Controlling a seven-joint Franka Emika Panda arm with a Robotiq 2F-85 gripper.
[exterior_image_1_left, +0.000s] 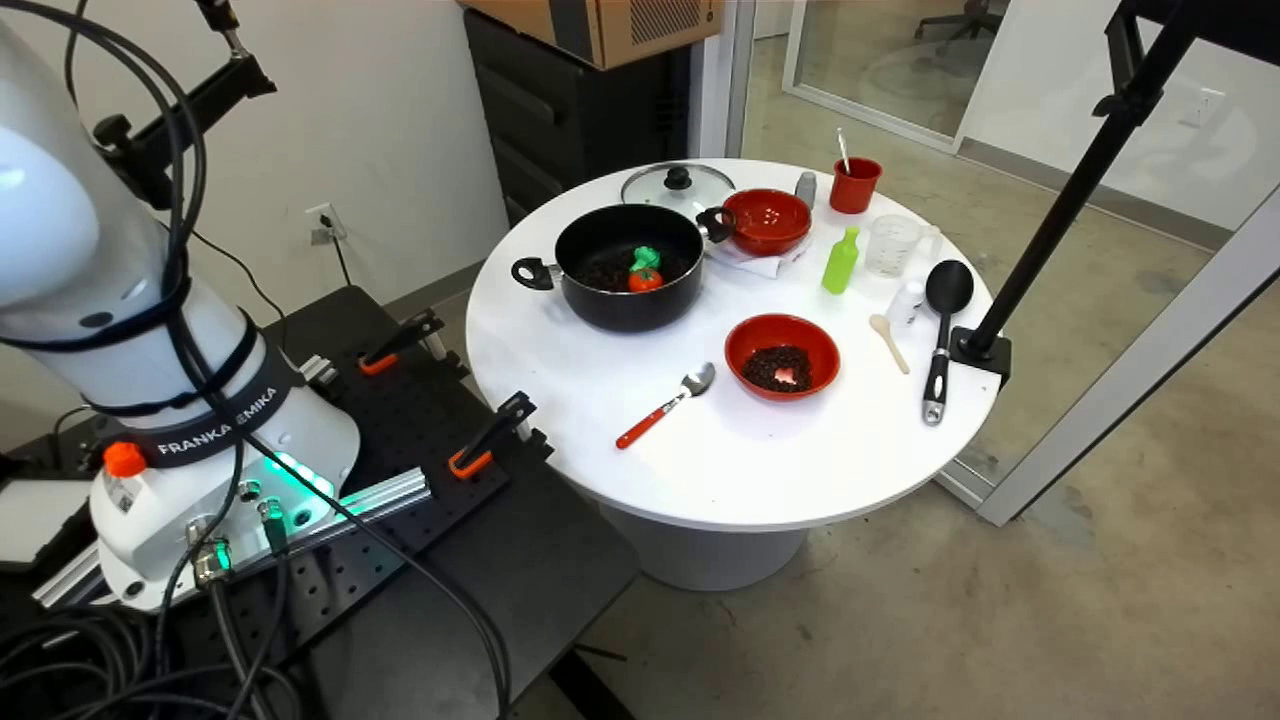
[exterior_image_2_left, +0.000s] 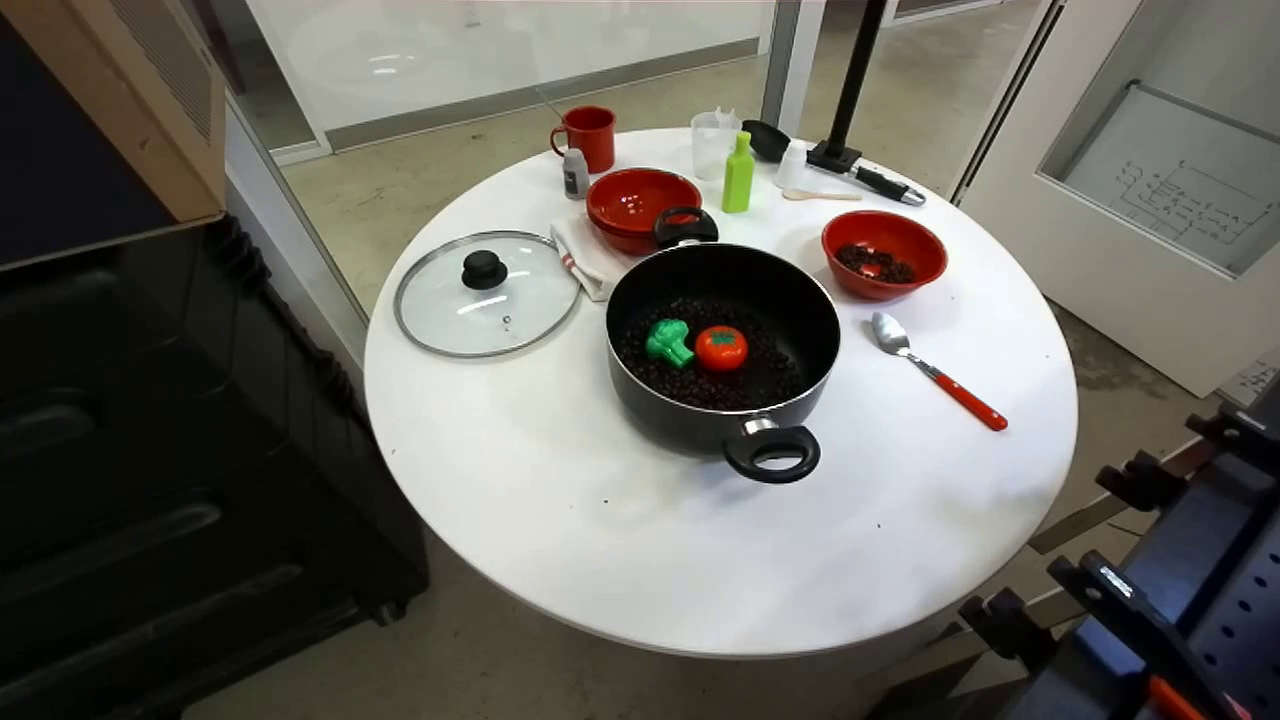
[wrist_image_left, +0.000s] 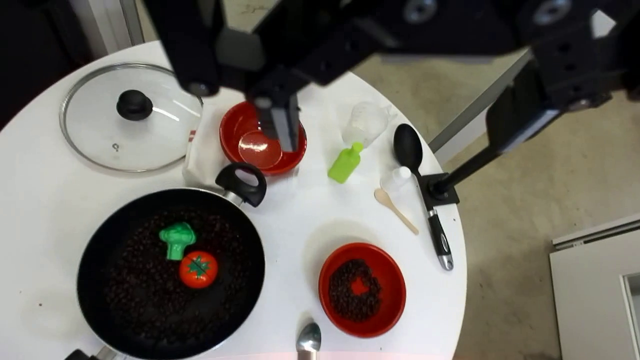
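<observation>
My gripper hangs high over the table in the wrist view, its fingers wide apart and empty; neither exterior view includes it. A black pot holds dark beans, a green toy broccoli and a red toy tomato. Its glass lid lies flat on the table beside it. Dark beans also lie in a red bowl, with a spoon nearby. Another red bowl, with no food visible inside, sits on a white cloth near the pot's handle.
Toward the table's far edge stand a red mug, a grey shaker, a clear measuring cup and a green bottle. A black ladle and wooden spoon lie near a black pole. Bare tabletop surrounds the pot's near side.
</observation>
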